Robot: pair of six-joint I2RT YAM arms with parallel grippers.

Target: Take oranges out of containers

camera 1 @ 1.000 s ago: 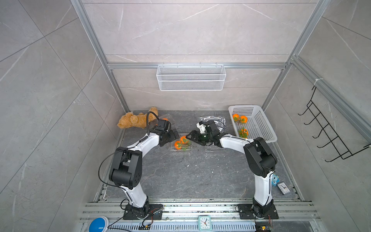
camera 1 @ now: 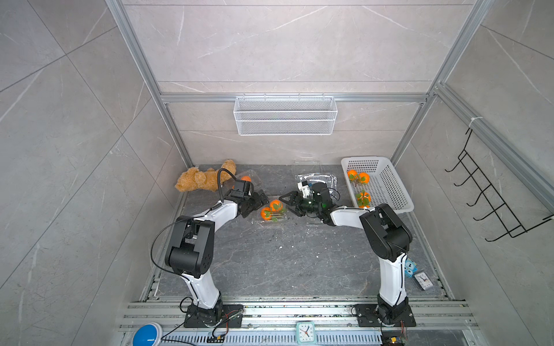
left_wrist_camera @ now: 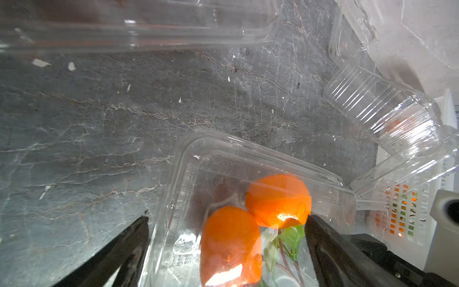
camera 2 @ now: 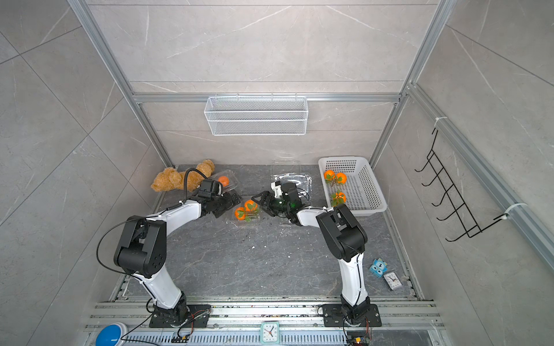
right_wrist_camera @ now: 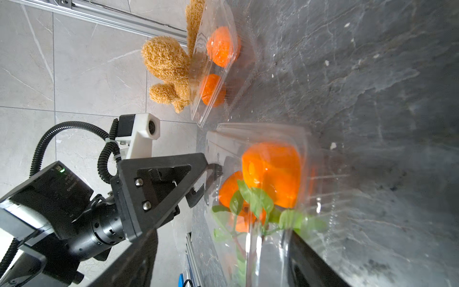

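Two oranges (left_wrist_camera: pixel 229 244) with green leaves sit in a clear plastic container (camera 2: pixel 247 222) at the table's middle, between my grippers. My left gripper is open over it, one finger on either side. My right gripper is at the container's right side, fingers apart, a clear edge between them; whether they touch it I cannot tell. Another clear container with oranges (right_wrist_camera: pixel 221 45) stands at the back left.
A brown teddy bear (camera 1: pixel 190 180) lies at back left. A white basket (camera 1: pixel 383 178) with several oranges is at back right, beside empty clear containers (camera 2: pixel 291 176). The front table area is clear.
Both arms have shifted only slightly; the right gripper sits a little differently at the container, and the oranges in it have moved very slightly.
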